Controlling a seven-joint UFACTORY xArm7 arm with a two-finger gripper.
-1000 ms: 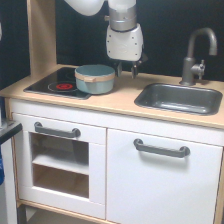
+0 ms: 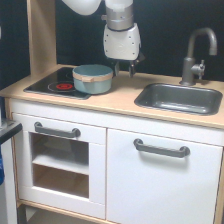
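A grey-blue pot (image 2: 96,86) with a tan band round its top stands on the black hob (image 2: 51,81), at the hob's right side. Just behind the pot and to its right, my gripper (image 2: 124,70) points downward under its white housing. Its two dark fingers stand apart, so it looks open, and nothing shows between them. Whether the left finger touches the pot is too small to tell.
On the right a sink (image 2: 180,98) is set into the wooden counter (image 2: 122,98), with a grey tap (image 2: 194,58) behind it. Bare counter lies between pot and sink. Below are an oven door (image 2: 85,137) and a white cabinet door (image 2: 160,185), both closed.
My gripper has shifted slightly to the left, nearer the pot. The pot has shifted slightly to the left; the doors look unmoved.
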